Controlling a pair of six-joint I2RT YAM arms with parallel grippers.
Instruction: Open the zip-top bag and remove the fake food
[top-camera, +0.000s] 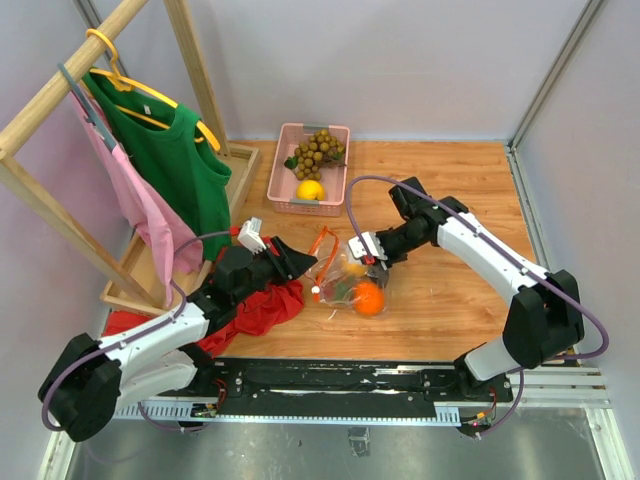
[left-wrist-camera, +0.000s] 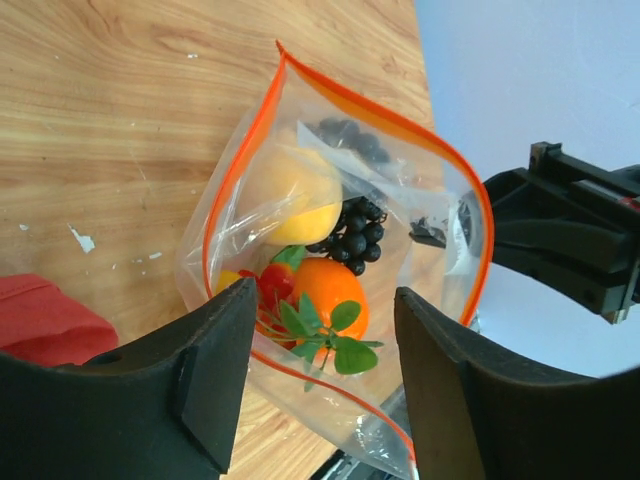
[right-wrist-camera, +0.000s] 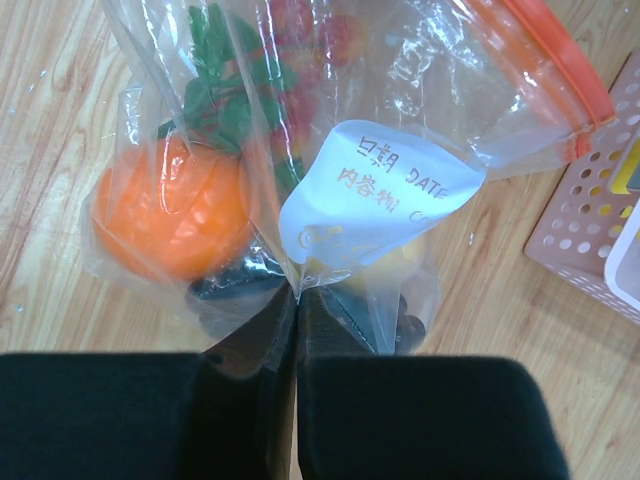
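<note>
The clear zip bag with its orange rim (left-wrist-camera: 235, 180) gapes wide toward my left gripper. Inside lie an orange fruit (left-wrist-camera: 335, 290), a yellow fruit (left-wrist-camera: 300, 195), dark grapes (left-wrist-camera: 355, 235) and a red piece with green leaves (left-wrist-camera: 355, 355). My left gripper's fingers are apart at the mouth, the leaves in line between them; no contact with the food shows. In the right wrist view my right gripper is shut on a pinched fold of the bag's film (right-wrist-camera: 300, 260), beside the white label (right-wrist-camera: 375, 195).
Behind the bag stands a pink basket (top-camera: 278, 180) holding a grape bunch (top-camera: 318, 152) and a lemon (top-camera: 310, 190). Red cloth (top-camera: 265, 312) lies under the left arm, near a wooden rack with a green garment (top-camera: 180, 160). The table's right side is clear.
</note>
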